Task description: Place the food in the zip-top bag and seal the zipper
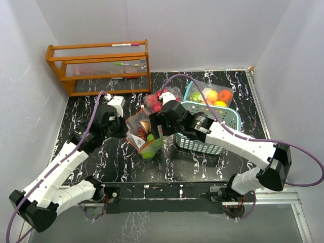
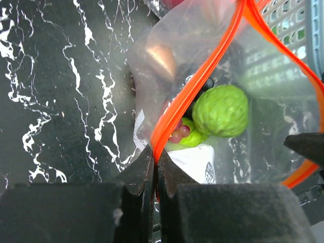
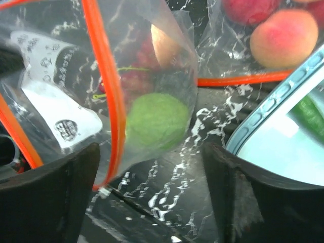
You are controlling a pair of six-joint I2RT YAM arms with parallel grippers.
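Observation:
An open zip bag point(image 1: 144, 136) with an orange zipper holds a green fruit point(image 2: 220, 109), grapes and other produce. My left gripper point(image 1: 122, 132) is at the bag's left side; in its wrist view the shut fingers pinch the orange zipper edge point(image 2: 172, 116). My right gripper point(image 1: 157, 124) is at the bag's right side, part open; in its wrist view the blurred fingers straddle the bag's lower corner, near the orange strip point(image 3: 116, 131), and whether they touch it is unclear.
A basket point(image 1: 207, 148) stands right of the bag. Filled fruit bags point(image 1: 154, 101) lie behind. A wooden rack point(image 1: 96, 58) stands at back left.

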